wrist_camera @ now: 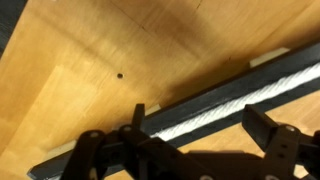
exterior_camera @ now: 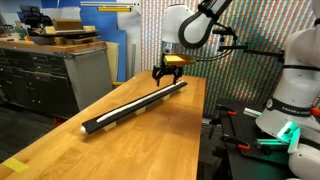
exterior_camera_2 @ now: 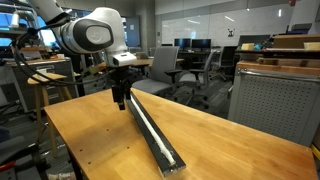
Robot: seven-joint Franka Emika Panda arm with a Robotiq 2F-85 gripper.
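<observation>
A long black bar (exterior_camera: 135, 108) with a white strip along it lies diagonally on the wooden table. In the second exterior view the same bar (exterior_camera_2: 157, 140) runs from beneath the gripper toward the camera. My gripper (exterior_camera: 170, 75) is over the far end of the bar, its fingers pointing down. The wrist view has the white strip (wrist_camera: 205, 121) crossing below the gripper, with a braided, rope-like look. The two dark fingers stand wide apart, and nothing is held between them. Exact height above the bar is hard to judge.
Bare tabletop (exterior_camera: 130, 155) spreads on both sides of the bar. A black side stand (exterior_camera: 250, 145) holds the arm's base at the right. Grey drawer cabinets (exterior_camera: 40, 80) stand behind the table, and office chairs (exterior_camera_2: 195, 85) are in the background.
</observation>
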